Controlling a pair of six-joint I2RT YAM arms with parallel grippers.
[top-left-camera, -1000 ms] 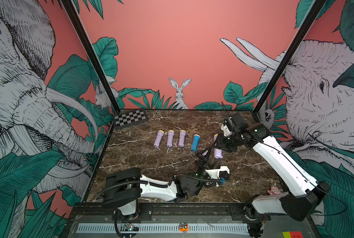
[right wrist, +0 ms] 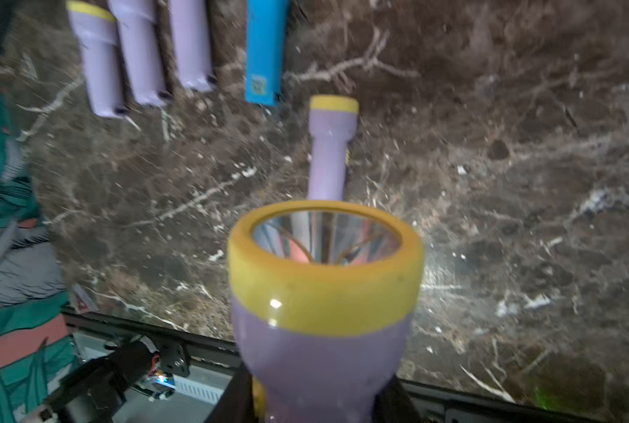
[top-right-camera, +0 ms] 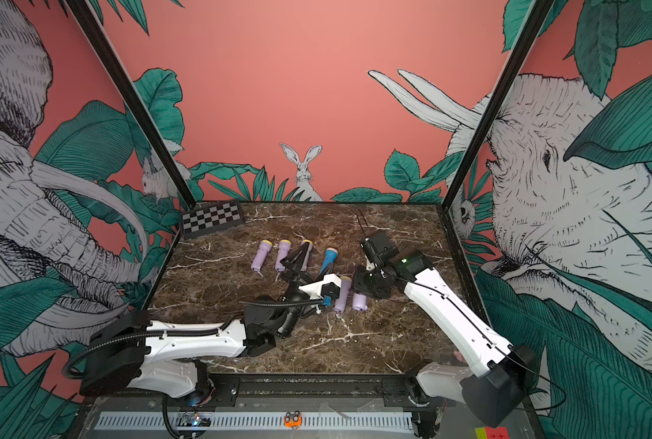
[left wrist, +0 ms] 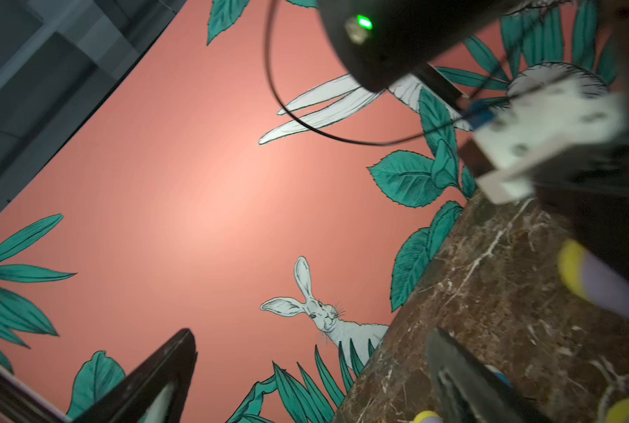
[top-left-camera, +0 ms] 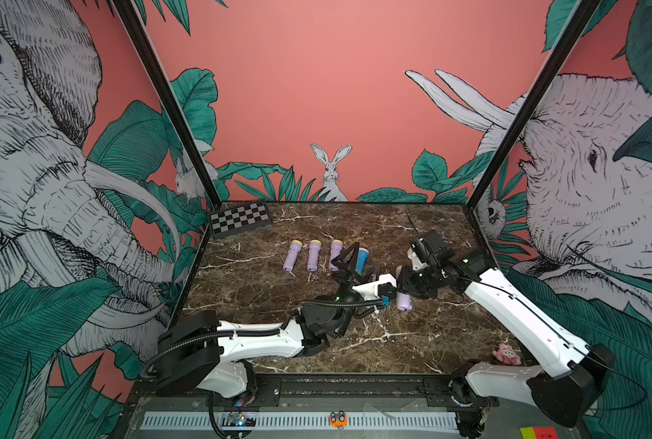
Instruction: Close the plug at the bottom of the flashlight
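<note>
My right gripper [top-left-camera: 407,284] is shut on a purple flashlight [top-left-camera: 404,301] with a yellow head. In the right wrist view the held flashlight [right wrist: 321,352] points its open lens ring at the camera, between dark fingers. Its bottom end and plug are hidden there, and too small to judge from above. My left gripper [top-left-camera: 345,262] stands open, left of the held flashlight, above the row of other flashlights. Nothing lies between its fingers in the left wrist view.
Several purple flashlights [top-left-camera: 312,256] lie at the back, with a blue flashlight [top-left-camera: 361,261] to their right. Another purple flashlight [right wrist: 330,144] lies beneath the held one. A checkered board [top-left-camera: 239,218] sits at the back left. Free table [top-left-camera: 238,292] shows at left.
The left gripper has swung back and to the left, away from the held flashlight. The right gripper has brought the flashlight slightly toward the front.
</note>
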